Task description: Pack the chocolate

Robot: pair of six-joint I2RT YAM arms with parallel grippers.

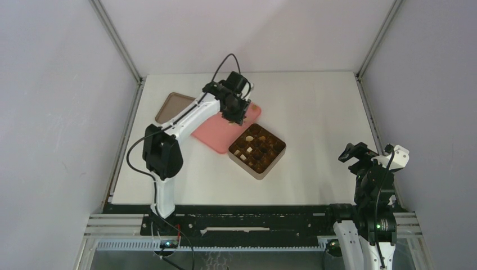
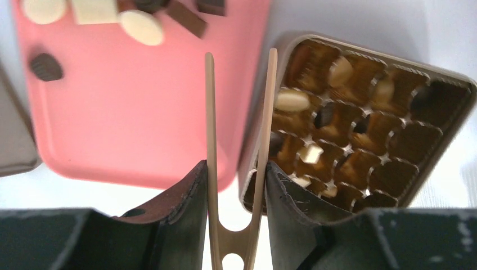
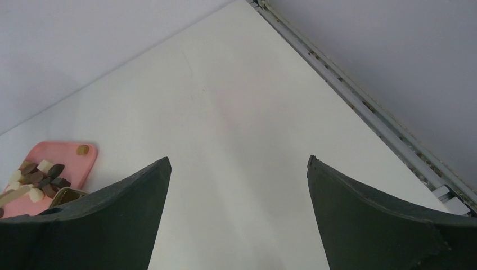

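Note:
My left gripper is shut on wooden tongs, whose two prongs stand apart with no chocolate between the tips. In the left wrist view the prongs reach over the edge between the pink tray and the brown chocolate box. Dark and pale chocolates, among them a pale oval one and a dark one, lie on the tray. Several of the box's compartments hold pieces, such as a pale oval; those on the right look empty. Far off to the right, my right gripper stands open and holds nothing.
A brown tray lies left of the pink one, partly behind the left arm. The white table is bare to the right of the box, and its front left is clear too.

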